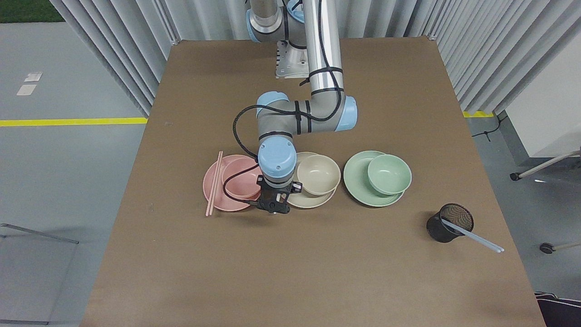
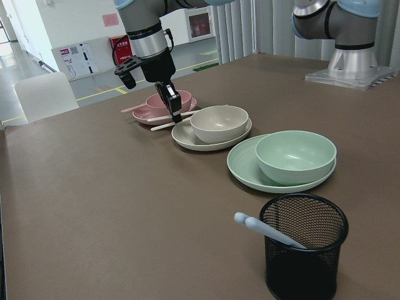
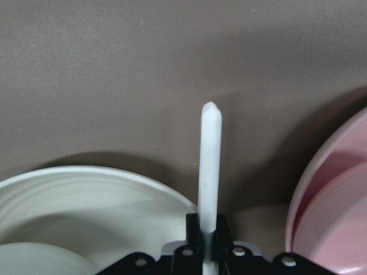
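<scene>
My gripper [image 2: 176,115] is low between the pink plate and the cream plate [image 3: 103,197]. In the wrist view a white chopstick [image 3: 209,149] lies between its fingers, which appear closed on it. In the front view the cream bowl [image 1: 318,174] sits on the cream plate, right of my gripper, and the pink bowl [image 1: 242,185] sits on the pink plate [image 3: 304,189] to the left. Pink chopsticks [image 1: 213,185] rest across the left of the pink plate.
A green bowl [image 1: 389,174] on a green plate [image 1: 356,180] is at the right. A black mesh cup [image 1: 440,229] with pale chopsticks [image 1: 484,242] stands at the front right. The table's front [image 1: 310,278] is otherwise clear.
</scene>
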